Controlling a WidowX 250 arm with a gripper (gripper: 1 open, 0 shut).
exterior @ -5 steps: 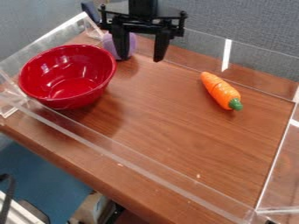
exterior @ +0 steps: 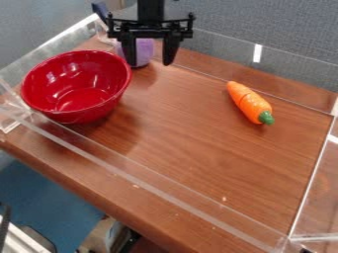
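Note:
The black gripper (exterior: pixel 148 51) hangs at the top centre, its two fingers apart and pointing down, over a purple object (exterior: pixel 142 47) that is partly hidden behind it. A red bowl (exterior: pixel 75 91) sits at the left of the wooden table, just in front of and left of the gripper. An orange toy carrot (exterior: pixel 246 101) with a green top lies on the right.
Clear plastic walls (exterior: pixel 172 199) border the wooden table (exterior: pixel 185 148). The middle and front of the table are bare. A grey padded wall stands behind, and a blue floor shows at lower left.
The gripper has shifted left toward the purple object over the last moments, covering more of it. The bowl and carrot have not moved.

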